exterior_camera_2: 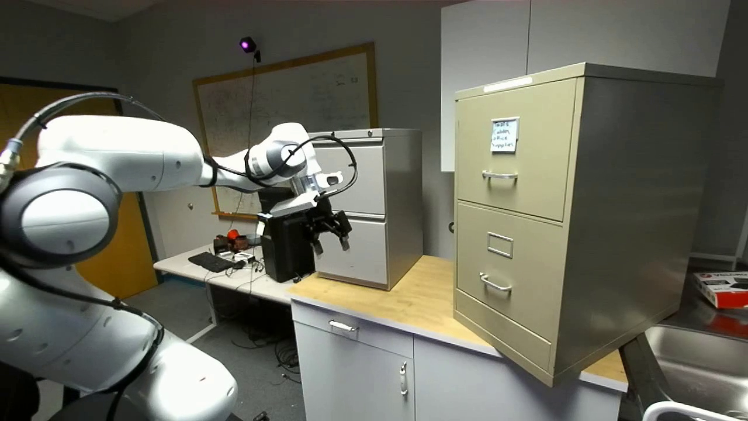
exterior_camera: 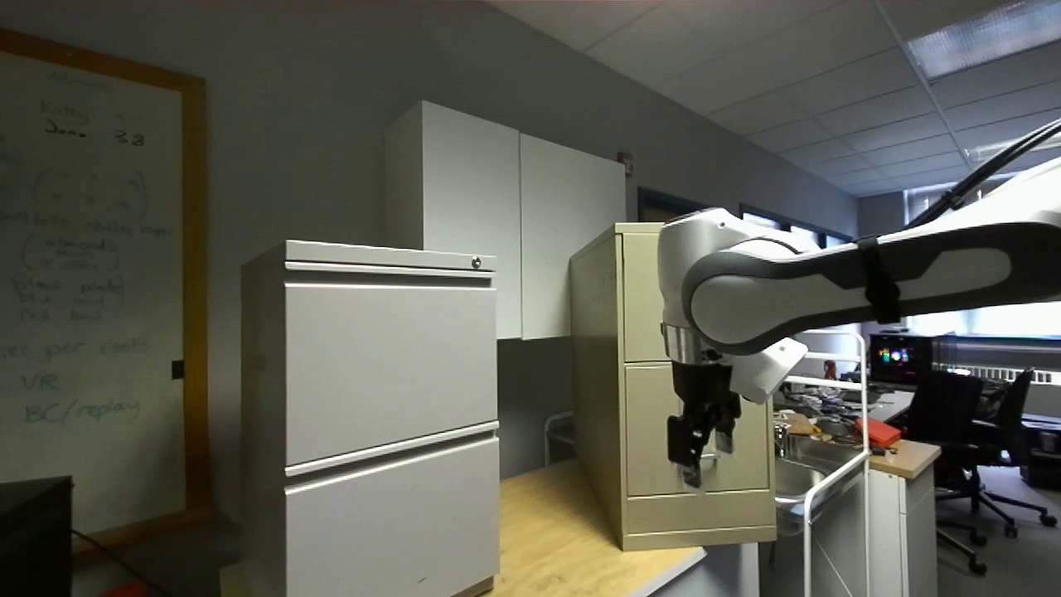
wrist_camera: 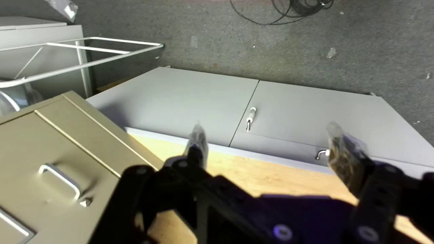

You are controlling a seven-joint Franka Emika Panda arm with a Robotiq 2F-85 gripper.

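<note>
My gripper (exterior_camera_2: 332, 247) is open and points downward, with nothing between its fingers. In the wrist view its clear fingertips (wrist_camera: 197, 138) stand wide apart over the wooden countertop (wrist_camera: 260, 179). A beige two-drawer filing cabinet (exterior_camera_2: 512, 252) stands on that counter, its drawers shut; the lower handle (wrist_camera: 61, 179) shows at the wrist view's left. Also on the counter is a light grey drawer cabinet (exterior_camera: 390, 378), shut as well. Exterior view 2 shows the gripper in front of the grey cabinet, apart from the beige one. In exterior view 1 the arm hides part of the beige cabinet's front.
Grey cupboards (exterior_camera_2: 364, 372) with handles lie under the counter. A white metal rack (wrist_camera: 122, 53) and a sink (exterior_camera_2: 701, 358) are beyond the beige cabinet. Bare countertop (exterior_camera_2: 414, 291) lies between the two cabinets. Wall cupboards (exterior_camera: 522, 219) hang above.
</note>
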